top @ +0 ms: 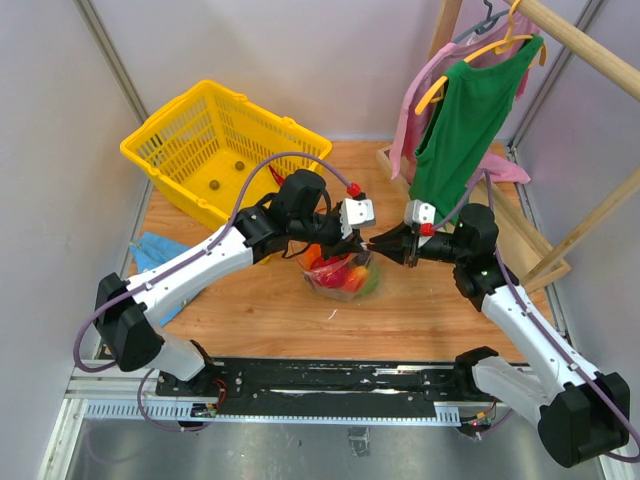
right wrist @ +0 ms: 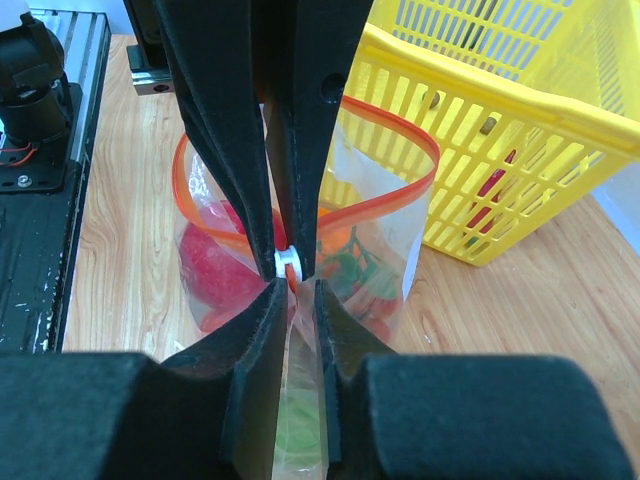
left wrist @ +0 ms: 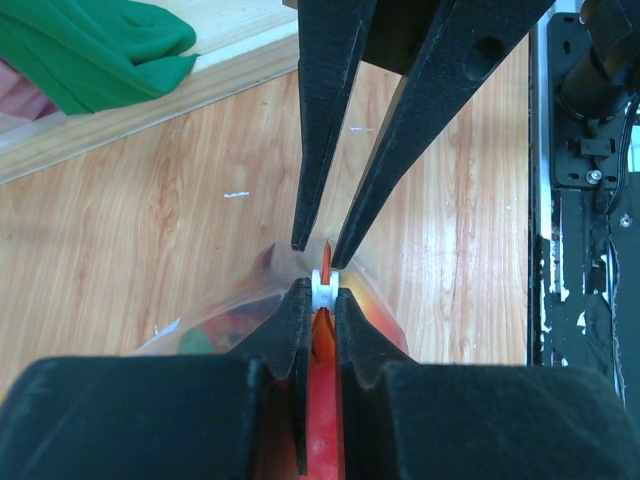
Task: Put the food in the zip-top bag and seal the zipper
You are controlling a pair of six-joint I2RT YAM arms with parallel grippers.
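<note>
The clear zip top bag [top: 345, 283] stands on the table with red, orange and green food inside. Its mouth gapes as a loop edged by an orange zipper band [right wrist: 425, 160]. My left gripper is shut on the small white zipper slider [right wrist: 288, 263] at one end of that band. Facing it from the right is my right gripper, part open, its fingertips on either side of the bag's zipper end, just beyond the slider. In the left wrist view, the orange zipper tip [left wrist: 326, 256] shows between the right fingers, with a gap visible.
A yellow basket [top: 185, 110] stands behind and left of the bag. A blue cloth [top: 160, 255] lies at the left. Green and pink garments hang from a wooden rack [top: 590, 45] at back right. Bare tabletop [top: 270, 325] lies in front of the bag.
</note>
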